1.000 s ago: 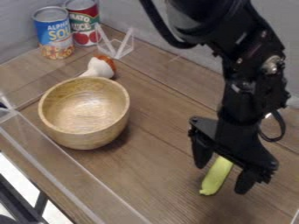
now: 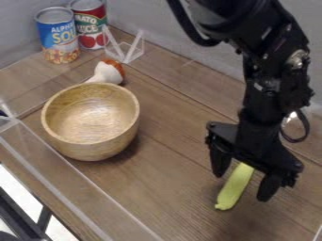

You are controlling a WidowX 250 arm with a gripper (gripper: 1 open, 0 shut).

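A pale green, elongated object point(image 2: 231, 194) lies on the wooden table at the lower right. My black gripper point(image 2: 240, 174) hangs low over it, fingers apart on either side of its upper part, which is partly hidden by the gripper. Whether the fingers touch it I cannot tell. A light wooden bowl point(image 2: 90, 122) stands to the left.
A blue can point(image 2: 58, 35) and a red can point(image 2: 90, 24) stand at the back left. A white object with an orange top point(image 2: 104, 73) lies behind the bowl. The table's middle is clear; its edge runs along the lower left.
My gripper and arm have shifted very slightly over the green object. The other things have not moved.
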